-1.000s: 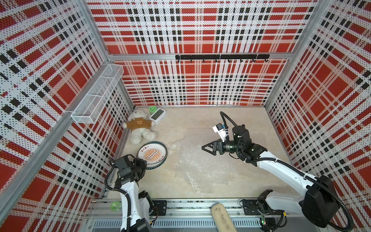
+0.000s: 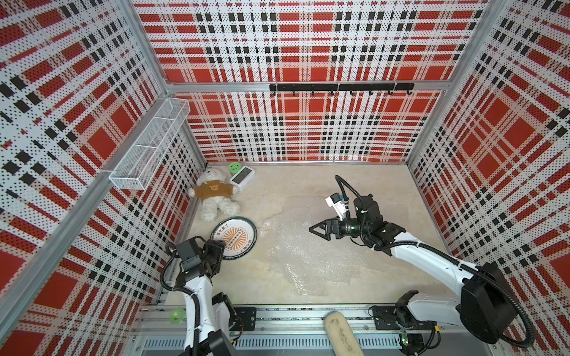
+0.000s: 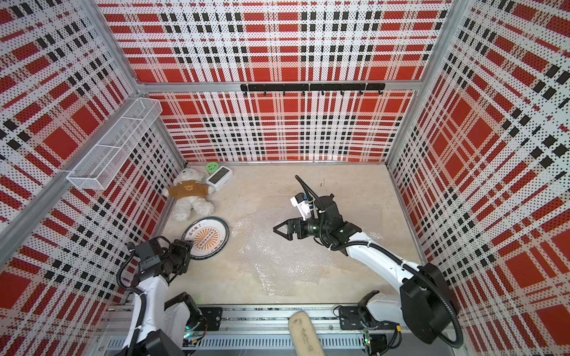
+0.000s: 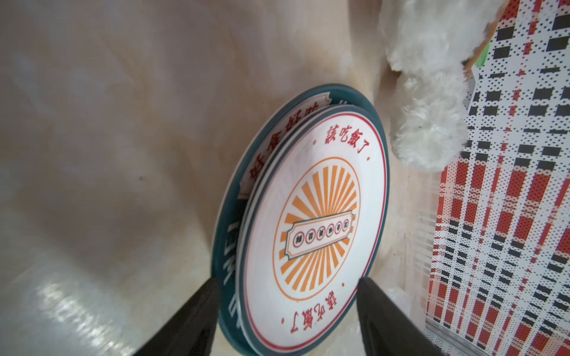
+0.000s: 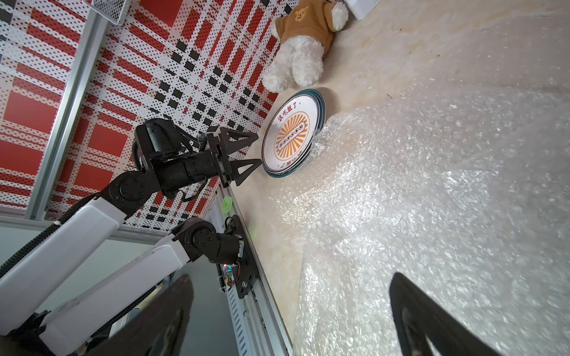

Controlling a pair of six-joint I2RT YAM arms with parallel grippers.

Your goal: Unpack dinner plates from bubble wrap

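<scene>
Dinner plates, white with an orange sunburst [image 4: 320, 216], lie stacked at the table's left side. In the left wrist view the top plate sits off-centre on a green-rimmed plate [image 4: 228, 249]. Close beside the stack, on its near left side, my left gripper stands open, with the fingers spread and not gripping. A sheet of bubble wrap [image 5: 427, 195] lies flat across the middle of the table, clear of plates. Over it my right gripper [image 2: 313, 229] hangs open and empty, its fingers [image 5: 421, 320] wide apart.
A teddy bear in a brown top [image 2: 215, 191] sits behind the plates, with a white device [image 2: 242, 176] and a green round object [image 2: 235, 167] near it. A white wire basket [image 2: 151, 145] hangs on the left wall. Bare table shows at the back right.
The upper plate has shifted slightly toward the right and front over the stack. The left gripper stays almost in place; the right arm has moved only slightly.
</scene>
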